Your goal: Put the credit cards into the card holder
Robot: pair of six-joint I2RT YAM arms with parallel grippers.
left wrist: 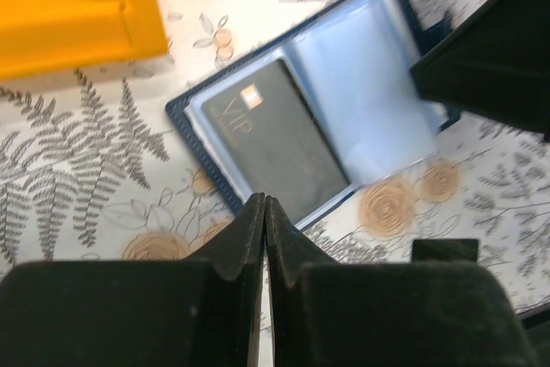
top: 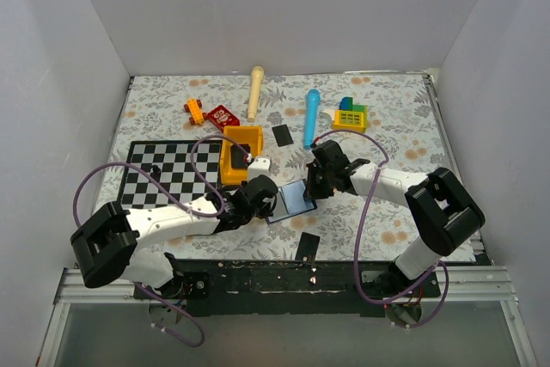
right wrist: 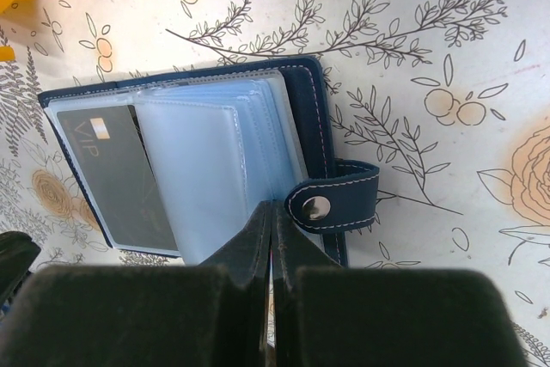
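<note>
The card holder (top: 296, 197) lies open on the table between my two arms, dark blue with clear sleeves. A dark VIP card (left wrist: 273, 137) sits flat in its left-hand sleeve. My left gripper is shut above the holder's lower left edge, nothing visible between its fingers. At the right part of the holder, beside the snap strap (right wrist: 333, 198), my right gripper is shut; its tips are over or touching the sleeves, which I cannot tell. Two dark cards lie loose: one card (top: 282, 135) behind the holder, another card (top: 307, 247) in front.
A yellow-orange bin (top: 242, 135) with a dark card-like item (top: 241, 158) in it stands behind the left gripper. The checkered board (top: 176, 169) is at the left. Microphones (top: 311, 118) and a yellow basket (top: 351, 119) are at the back. The table's right side is clear.
</note>
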